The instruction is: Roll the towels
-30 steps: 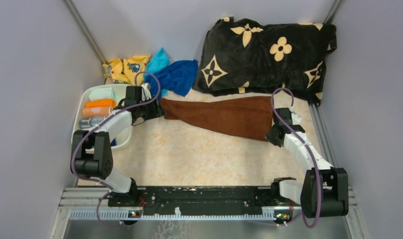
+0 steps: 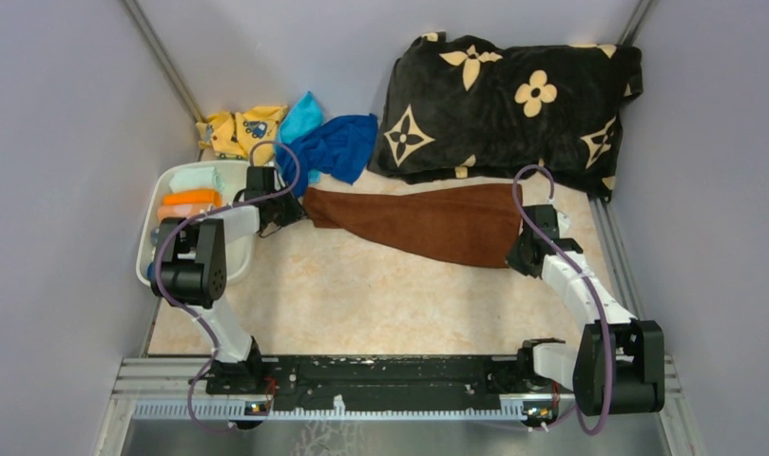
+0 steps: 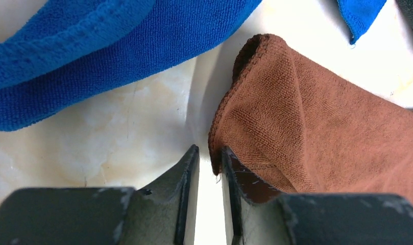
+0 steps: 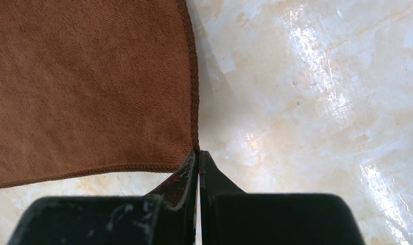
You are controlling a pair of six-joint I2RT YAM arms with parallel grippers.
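Note:
Across the table lies a brown towel (image 2: 428, 223), wide at its right end and narrow at its left, where the left wrist view shows it folded over (image 3: 265, 102). My left gripper is part open at that narrow end. The towel's lower left tip hangs between its fingertips, with a gap on the left side. At the near right corner my right gripper is shut, the towel's stitched edge running in between its fingertips; the corner itself is hidden behind a finger (image 4: 179, 178).
Blue cloth (image 2: 337, 147) lies close behind my left gripper, beside a yellow cloth (image 2: 230, 133). A white bin (image 2: 144, 247) with rolled towels stands under the left arm. A large black patterned cushion (image 2: 494, 104) fills the back right. The table's front (image 2: 390, 309) is clear.
My left gripper has shifted slightly left and its forearm has swung away from the front edge. The right arm has hardly moved, and the towel lies almost as before.

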